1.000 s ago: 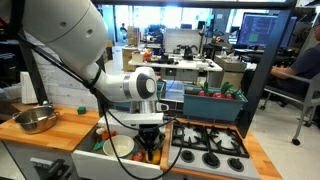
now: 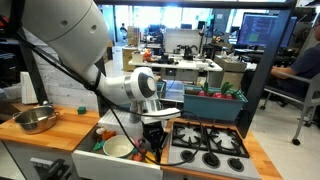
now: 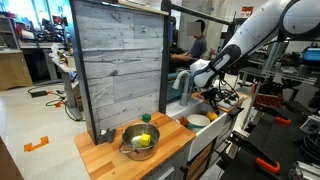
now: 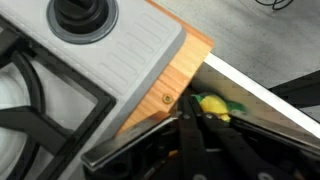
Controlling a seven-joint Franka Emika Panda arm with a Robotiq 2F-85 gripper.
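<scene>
My gripper (image 2: 156,138) is low over the right part of the open white drawer, beside the stove. In the wrist view its dark fingers are shut, and no object shows between them. A yellow item (image 4: 213,105) with green beside it lies in the drawer, partly hidden by the gripper. The same end of the drawer shows a yellow item (image 2: 151,157) in the first exterior view. A pale round bowl (image 2: 118,146) sits to the left of the gripper inside the drawer. Whether the fingers touch anything cannot be told.
The gas stove (image 2: 205,147) stands right of the drawer, its knob (image 4: 80,15) close to the gripper. A metal pot (image 3: 139,142) rests on the wooden counter at the other side. Behind the arm is a blue-green basket (image 2: 211,104) with red items.
My wrist has turned and tilted over the right side of the drawer, and the gripper's outline looks wider. The bowl, pot and stove stand where they were.
</scene>
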